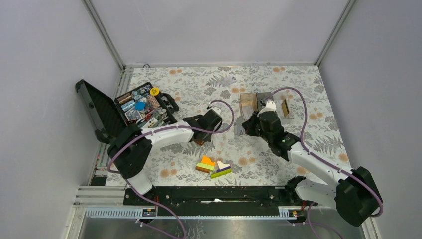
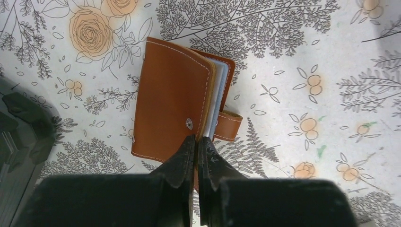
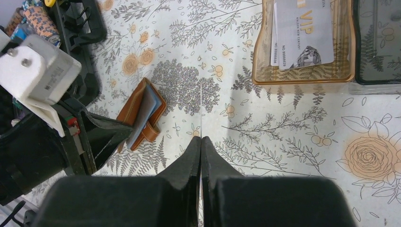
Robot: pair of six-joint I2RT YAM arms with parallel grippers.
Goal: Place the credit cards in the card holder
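A brown leather card holder (image 2: 168, 99) with pale sleeves lies on the floral surface, its strap (image 2: 227, 125) at the right side. My left gripper is shut on its edge; in the top view the arm covers most of it. My right gripper is shut with a thin card seen edge-on between its fingers, over bare surface right of the holder. White VIP cards (image 3: 305, 33) lie in an amber tray (image 3: 257, 73) at the upper right of the right wrist view.
A dark tray (image 3: 378, 42) adjoins the amber one. An open black case (image 1: 97, 112) of small items stands at the left. Coloured blocks (image 1: 214, 167) lie at the front middle. The back middle is mostly clear.
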